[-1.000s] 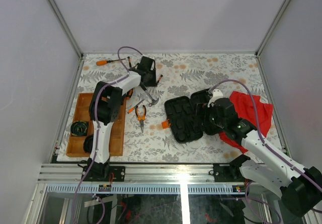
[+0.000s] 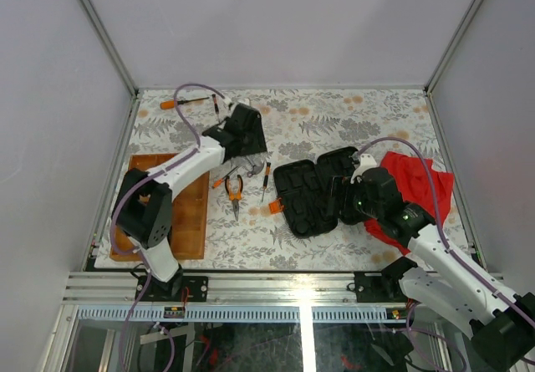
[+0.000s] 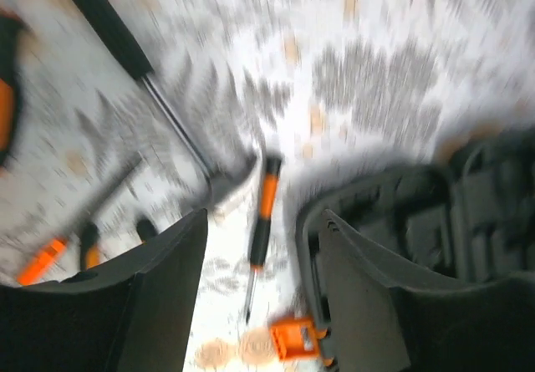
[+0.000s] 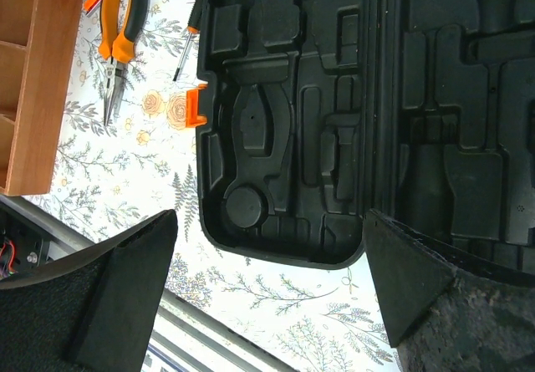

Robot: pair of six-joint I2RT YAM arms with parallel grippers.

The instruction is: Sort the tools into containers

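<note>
My left gripper (image 2: 247,146) is over the tools at the upper middle; in its wrist view the fingers are apart, above a small orange-black screwdriver (image 3: 262,234) and a hammer (image 3: 121,38), with nothing visibly held. Pliers (image 2: 233,190) with orange handles lie beside the wooden tray (image 2: 195,242). A long orange screwdriver (image 2: 167,104) lies at the back left. The black tool case (image 2: 305,201) lies open in the middle, its moulded compartments (image 4: 259,121) empty where visible. My right gripper hangs open over the case's right part.
A red cloth (image 2: 426,180) lies at the right, under the right arm. Aluminium frame rails and walls border the table. Patterned free surface lies behind the case and in front of it.
My left arm has swung slightly down and left in the top view. The small screwdriver by the case has newly come to lie there in the top view. The right arm has moved slightly to the front.
</note>
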